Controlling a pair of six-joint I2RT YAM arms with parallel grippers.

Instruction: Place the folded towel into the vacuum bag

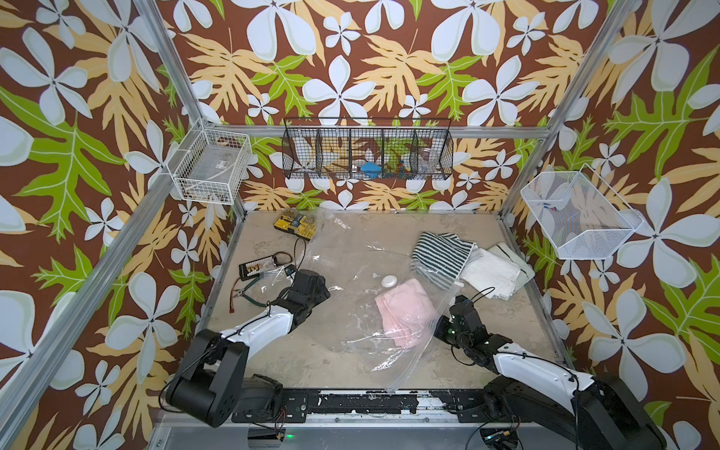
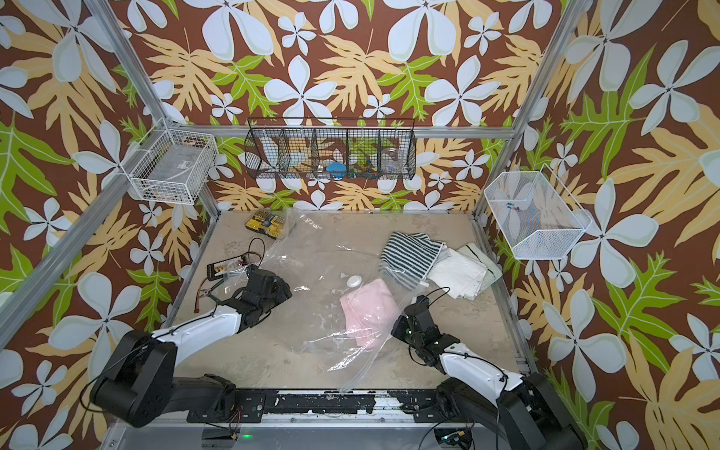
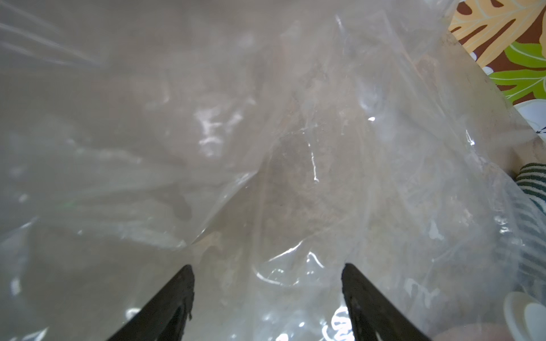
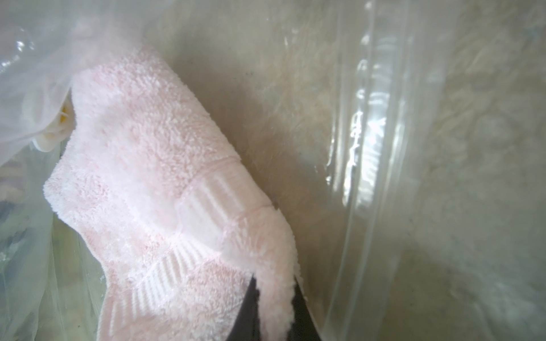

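A pink folded towel [image 1: 401, 311] lies right of centre, under or amid the clear plastic of the vacuum bag [image 1: 352, 262], which is spread across the table. In the right wrist view my right gripper is shut on a bunched edge of the pink towel [image 4: 142, 142], with a plastic strip [image 4: 364, 164] alongside; whether the towel is inside the bag I cannot tell. My left gripper stands open over the loose plastic at centre left, with no object visible between its fingers.
A white round object [image 1: 388, 281] sits above the pink towel. Striped [image 1: 438, 255] and white [image 1: 487, 273] cloths lie at the back right. Yellow case [image 1: 294, 223] and cabled items are at the left. Baskets hang on the frame above.
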